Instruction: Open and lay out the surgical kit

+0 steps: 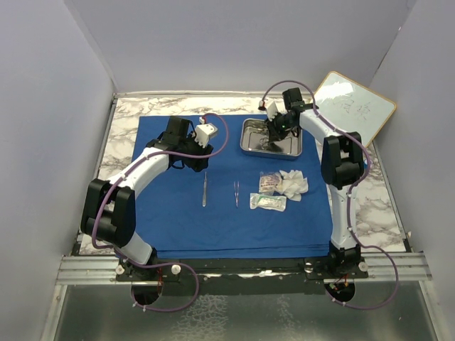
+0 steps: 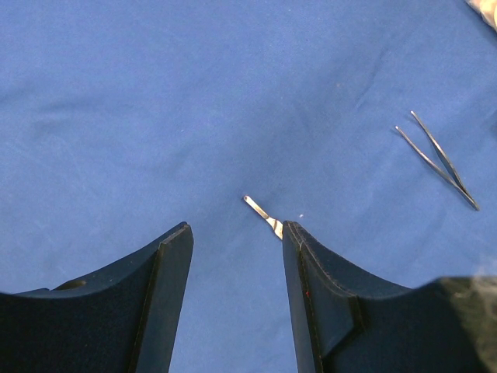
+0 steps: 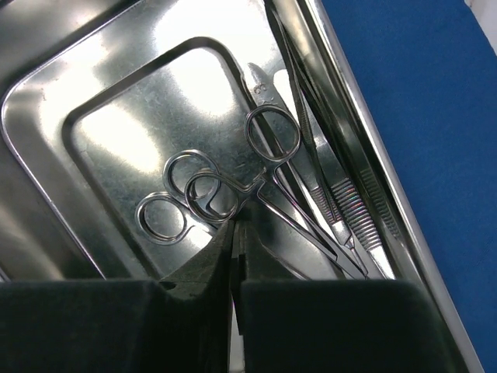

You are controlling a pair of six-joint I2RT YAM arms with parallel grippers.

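The metal tray (image 1: 264, 154) stands on the blue cloth (image 1: 170, 227) at the back right. Inside it, the right wrist view shows ring-handled instruments (image 3: 272, 132), scissors or clamps, overlapping each other, with tweezers (image 3: 307, 140) along one wall. My right gripper is down in the tray, its fingers close together at one ring handle (image 3: 211, 217); whether they grip it I cannot tell. My left gripper is open and empty above the cloth. Near it lie a scalpel-like tool (image 1: 205, 192) and another pair of tweezers (image 1: 237, 193).
Right of centre on the cloth are a clear packet (image 1: 269, 182), a crumpled white glove or gauze (image 1: 292, 185) and a white wrapped packet (image 1: 268, 202). A white board (image 1: 355, 106) leans at the back right. The cloth's front and left are clear.
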